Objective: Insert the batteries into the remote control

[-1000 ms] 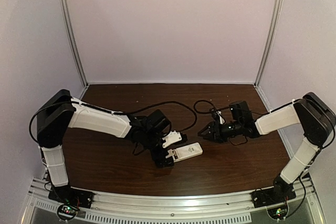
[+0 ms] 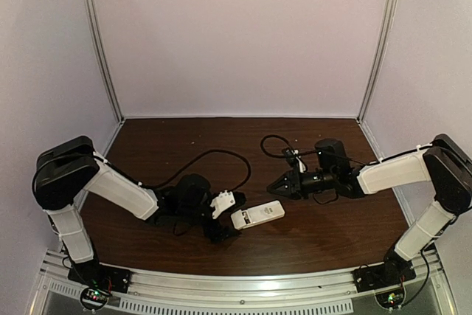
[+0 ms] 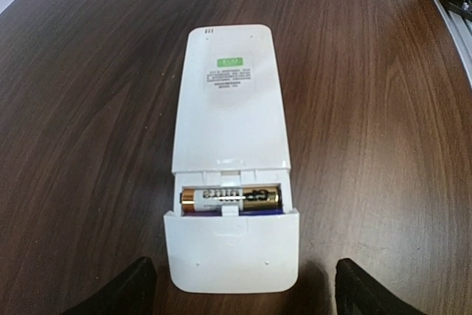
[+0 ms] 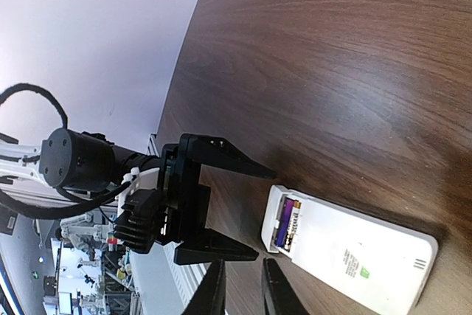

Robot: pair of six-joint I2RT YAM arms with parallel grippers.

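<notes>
The white remote [image 2: 257,215] lies face down on the dark wooden table. In the left wrist view its battery bay holds a gold-tipped battery [image 3: 230,198], with a purple one beside it, and the white cover [image 3: 232,252] sits slid down below the bay. My left gripper is open at that end of the remote, its fingers either side and apart from it. My right gripper is open above and beside the remote, with nothing between its fingers.
The bare tabletop [image 2: 169,145] is clear behind and around the remote. Walls enclose the back and sides, and a metal rail [image 2: 243,278] runs along the front edge.
My left gripper has drawn back leftward from the remote. My right gripper has moved slightly left and up in the top view. The remote looks unmoved.
</notes>
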